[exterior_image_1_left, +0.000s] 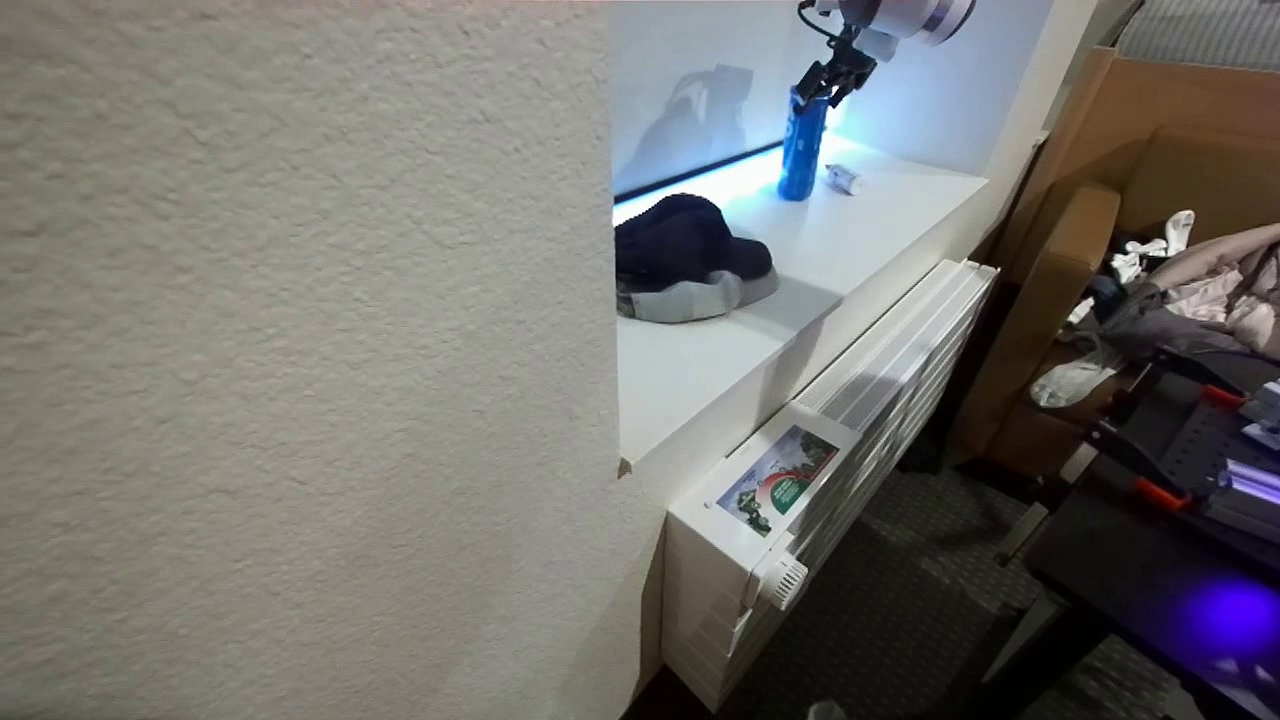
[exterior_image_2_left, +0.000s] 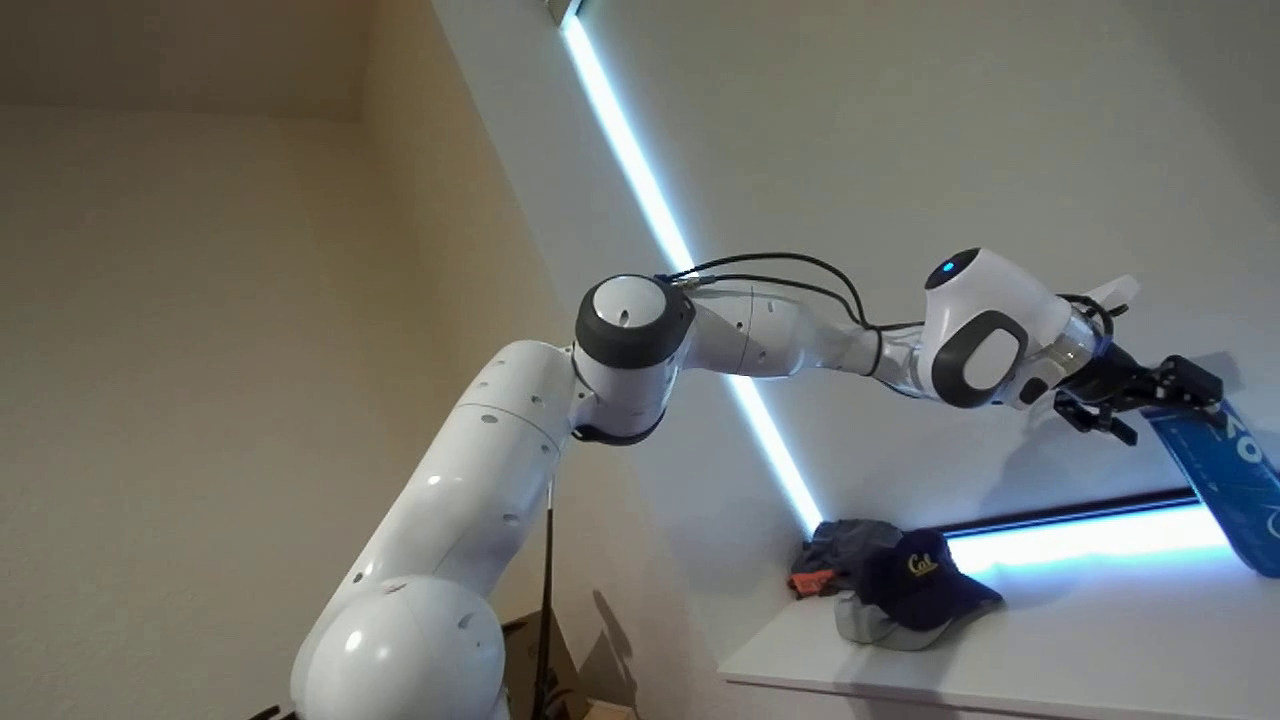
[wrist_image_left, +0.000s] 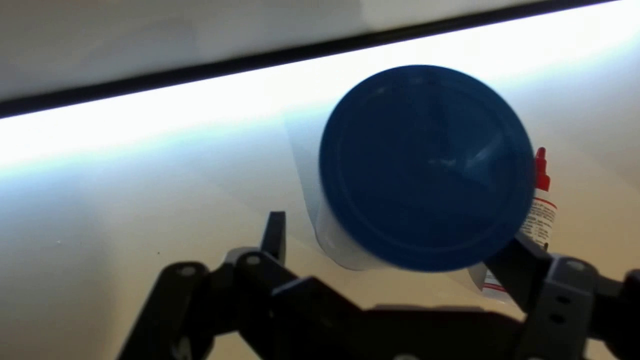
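A tall blue canister (exterior_image_1_left: 801, 150) stands upright on the white windowsill. Its round blue lid (wrist_image_left: 427, 168) fills the middle of the wrist view, and in exterior view 2 the canister (exterior_image_2_left: 1226, 486) is cut by the right edge. My gripper is open at the canister's top. In the wrist view one finger (wrist_image_left: 274, 237) stands well left of the lid, while the other finger (wrist_image_left: 517, 264) overlaps its lower right edge; whether it touches cannot be told. Nothing is clasped between them.
A small white bottle with a red tip (wrist_image_left: 541, 211) lies right beside the canister, partly covered by lid and finger. Dark and grey caps (exterior_image_1_left: 690, 246) rest farther along the sill (exterior_image_1_left: 672, 378). The wall and a bright light strip run close behind.
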